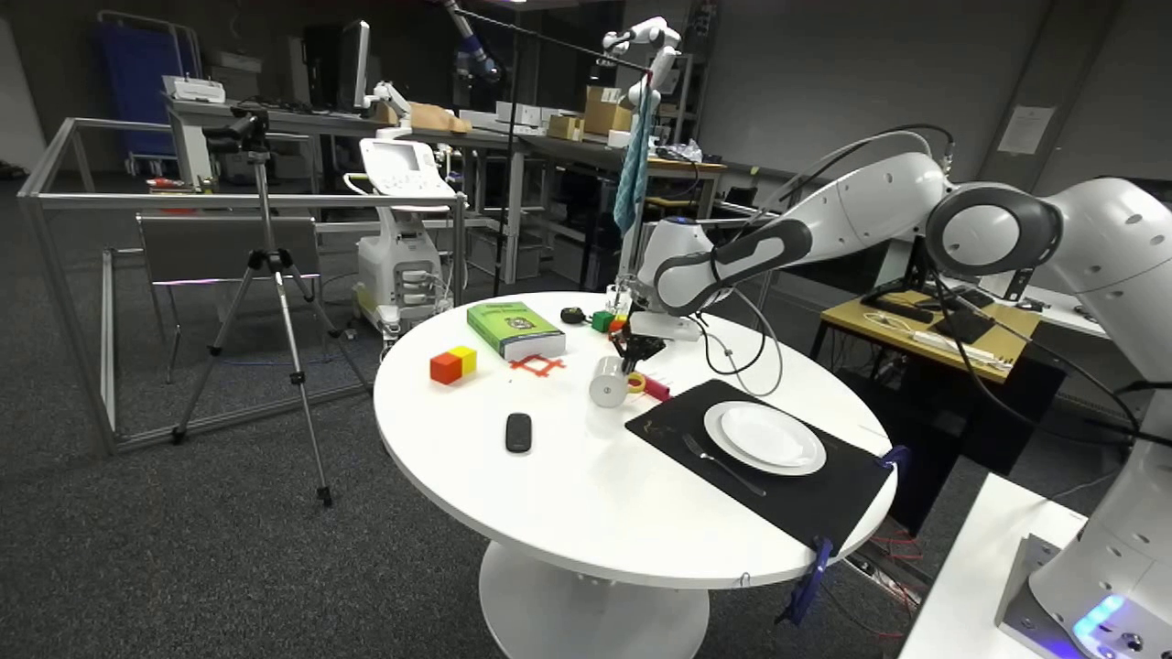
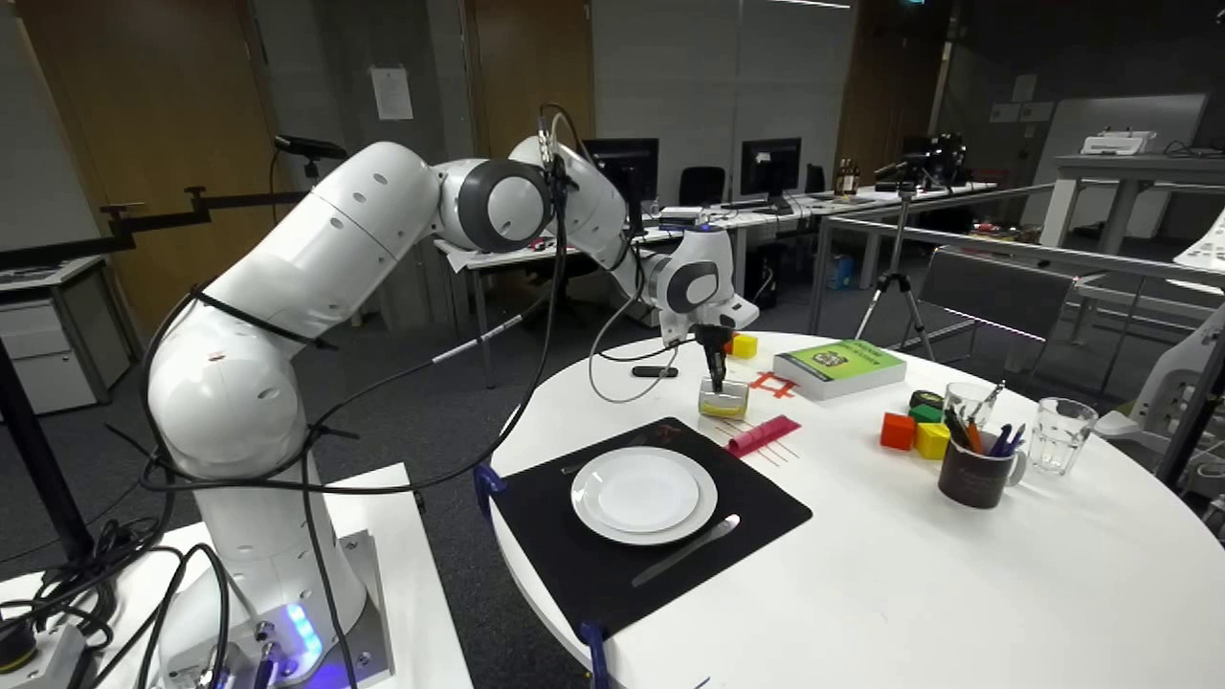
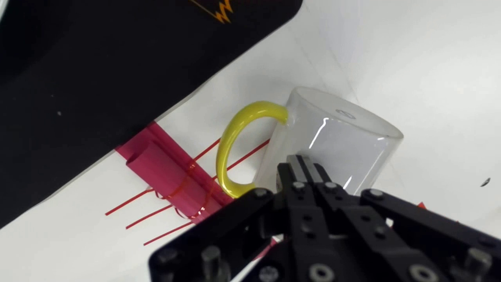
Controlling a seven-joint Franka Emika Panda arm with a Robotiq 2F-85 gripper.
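A white mug [image 3: 336, 134] with a yellow handle [image 3: 228, 141] lies tipped on its side on the white table. In the wrist view its base faces away from my gripper, and the handle points left. My fingers are together, their tips over the mug's outer wall; nothing shows between them. My hand hides the mug's rim in that view. From exterior view 2 the mug's yellow handle shows, with my gripper [image 2: 719, 384] coming down at the mug's upper side. Exterior view 1 shows the mug [image 1: 607, 383] left of my gripper [image 1: 626, 366].
A pink roll [image 3: 171, 176] with thin red sticks lies by the handle. Beside it is a black placemat [image 2: 540, 505] with stacked plates [image 2: 643, 490] and cutlery. A green book [image 1: 514, 326], cubes [image 1: 452, 364] and a dark cup of pens [image 2: 972, 473] stand farther off.
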